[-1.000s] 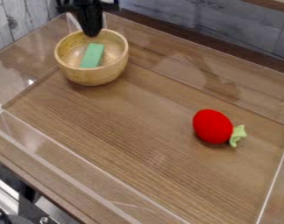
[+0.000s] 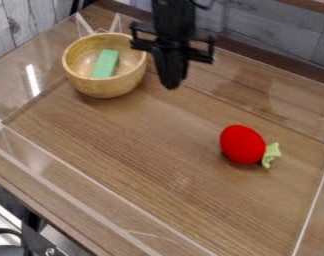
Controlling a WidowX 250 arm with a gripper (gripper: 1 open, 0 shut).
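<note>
My black gripper (image 2: pixel 170 81) hangs over the table at the upper middle, its arm reaching in from the top; its fingers appear close together, with nothing visible between them. Just left of it sits a wooden bowl (image 2: pixel 138 78) holding a green block (image 2: pixel 106 62). A red tomato-like object (image 2: pixel 242 144) with a pale green top lies to the right, below and apart from the gripper.
The wooden table (image 2: pixel 151 190) is clear across the middle and front. Its dark edge shows at the left, and cables (image 2: pixel 10 240) lie in the lower left corner.
My gripper has moved right and down from above the bowl to beside it. The bowl, green block and red object look unmoved.
</note>
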